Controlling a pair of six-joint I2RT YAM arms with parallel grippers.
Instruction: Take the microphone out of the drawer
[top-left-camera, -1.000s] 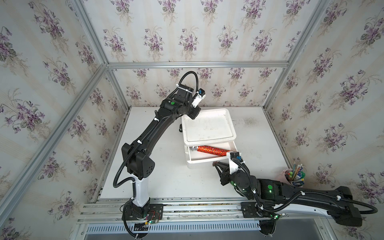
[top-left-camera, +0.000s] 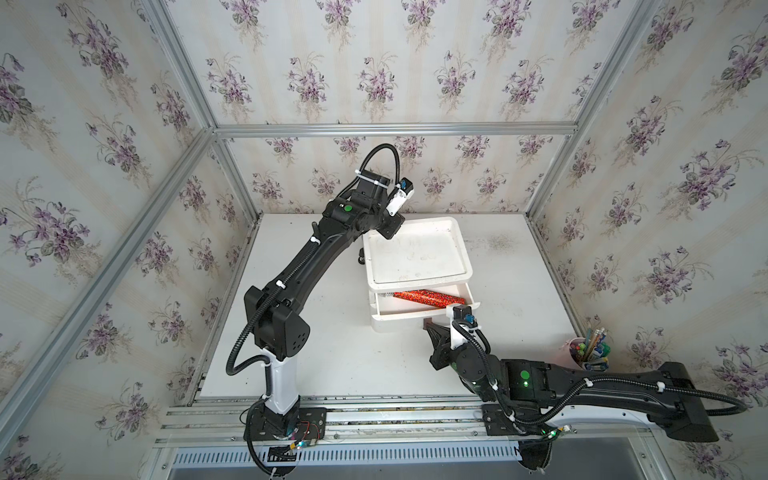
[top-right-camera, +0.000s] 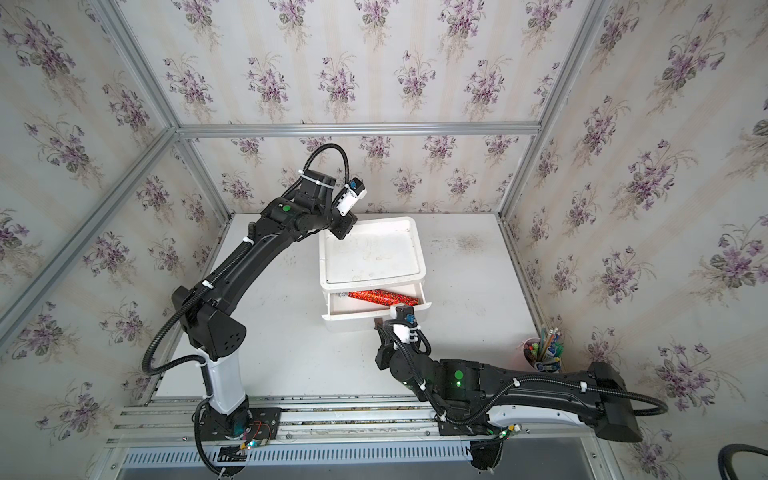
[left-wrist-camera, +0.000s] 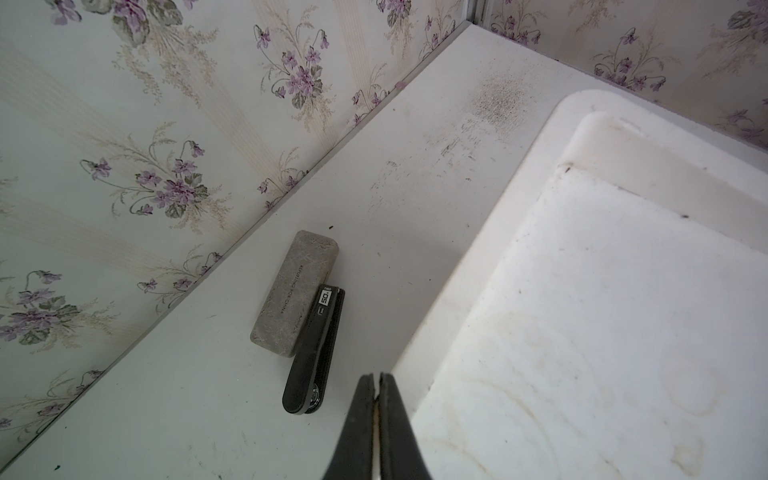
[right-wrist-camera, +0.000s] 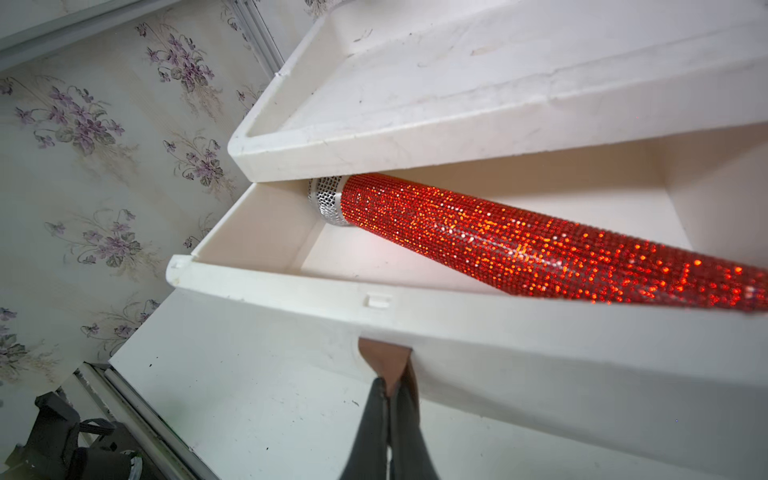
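Note:
The microphone, with a glittering red handle (right-wrist-camera: 512, 240) and silver mesh head (right-wrist-camera: 326, 200), lies across the partly open drawer (right-wrist-camera: 264, 280). Part of its head is under the edge of the white unit's top. A brown tab (right-wrist-camera: 384, 356) hangs from the drawer front. At this tab my right gripper is shut, its fingertips against the brown strip; whether they pinch it is unclear. My left gripper is shut over the left rim of the unit's top tray (left-wrist-camera: 512, 240), with no object visibly held.
On the table left of the unit are a grey case (left-wrist-camera: 296, 292) and a black stapler (left-wrist-camera: 316, 348). A cup of pens (top-left-camera: 588, 352) stands at the right edge. Bare table lies on the right side of the unit.
The drawer has slid slightly inward, covering more of the microphone's head. My right gripper has shifted left and towards the drawer, its fingers shut. The left arm has barely moved.

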